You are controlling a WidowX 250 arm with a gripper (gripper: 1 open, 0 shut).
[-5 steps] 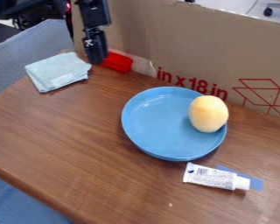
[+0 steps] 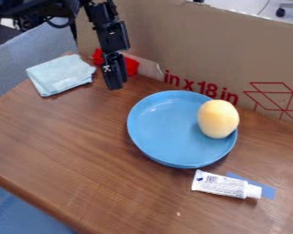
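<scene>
My gripper [image 2: 113,75] hangs at the upper left, above the back of the wooden table, in front of a red object [image 2: 129,65] and to the right of a folded pale blue cloth [image 2: 59,75]. Whether its fingers are open or shut is hard to tell at this size. A blue plate [image 2: 161,128] holds a pale orange round object [image 2: 219,119] on its right side. A white tube [image 2: 225,185] lies in front of the plate, partly over a blue patch [image 2: 262,188].
A cardboard panel [image 2: 222,55] stands along the back of the table [image 2: 88,164]. The left and front middle of the tabletop are clear. A grey-blue surface lies beyond the left edge.
My gripper has moved right and down from where it was a second ago. The arm has shifted from where it was about a second ago; the objects on the table are where they were.
</scene>
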